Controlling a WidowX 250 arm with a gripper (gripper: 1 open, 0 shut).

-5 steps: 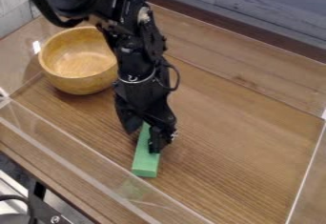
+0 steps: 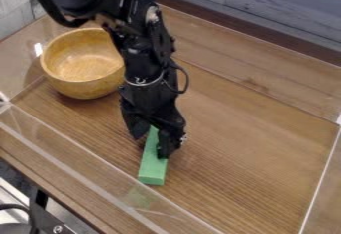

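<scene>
The black robot gripper is low over the wooden table, right at the upper end of a green bar-like object, with its fingers around or just above it. The green object lies lengthwise toward the front edge, its lower part uncovered. The dark fingers overlap, so whether they touch the object cannot be told. The gripper is open as far as it shows.
A yellow-orange bowl stands at the left, behind and beside the arm. The table is clear to the right. A grey wooden wall runs along the back; the front left edge has cables below it.
The gripper and arm have shifted only very slightly over the green object; otherwise the scene looks the same.
</scene>
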